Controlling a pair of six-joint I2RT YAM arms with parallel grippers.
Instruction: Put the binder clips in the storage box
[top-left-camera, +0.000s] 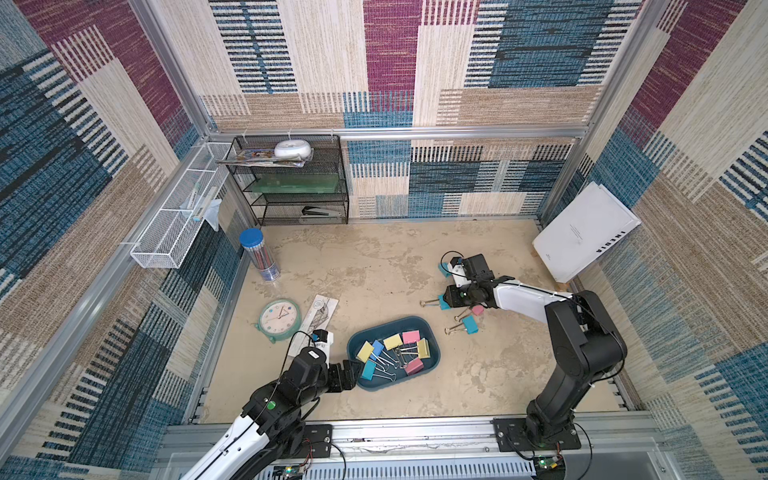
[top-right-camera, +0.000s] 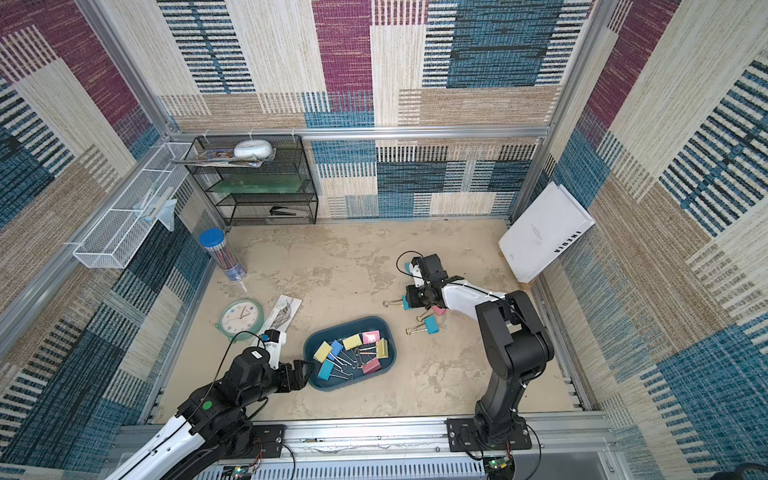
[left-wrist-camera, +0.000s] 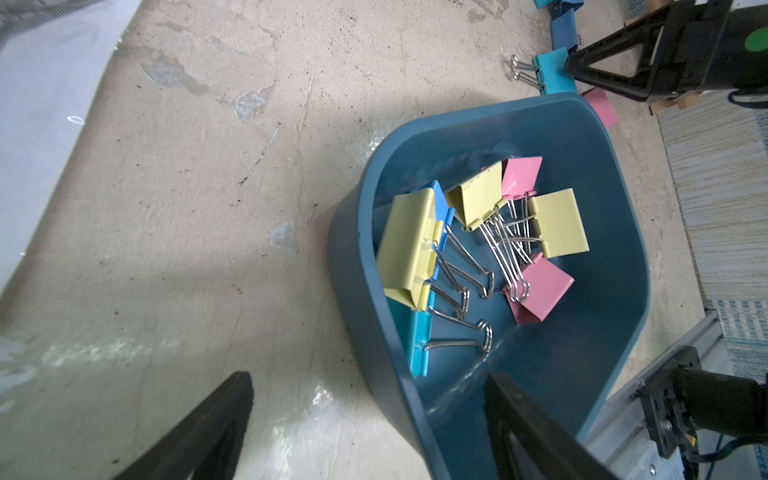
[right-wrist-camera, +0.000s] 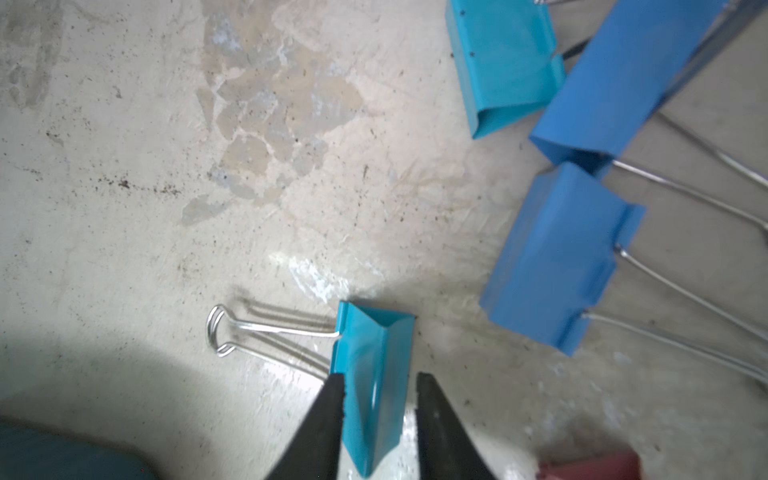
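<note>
The storage box (top-left-camera: 433, 369), a dark blue bin, stands at the table's front middle with several yellow, pink, blue and teal binder clips inside. My left gripper is open at its left wall, one finger over the inside and the other outside, empty. To the right of the box, a teal binder clip (right-wrist-camera: 372, 376) lies with its wire handles pointing left. My right gripper is partly open over it, a finger on either side; contact cannot be made out. Farther back are two blue clips (right-wrist-camera: 560, 256) and another teal clip (right-wrist-camera: 508, 64).
A red-pink clip (right-wrist-camera: 592, 468) and a teal clip (top-left-camera: 469, 324) lie just in front of my right gripper. A green clock (top-left-camera: 279, 319) and a printed card (top-left-camera: 323, 308) are left of the box. At the back left stands a wire shelf (top-left-camera: 345, 180). The back middle is clear.
</note>
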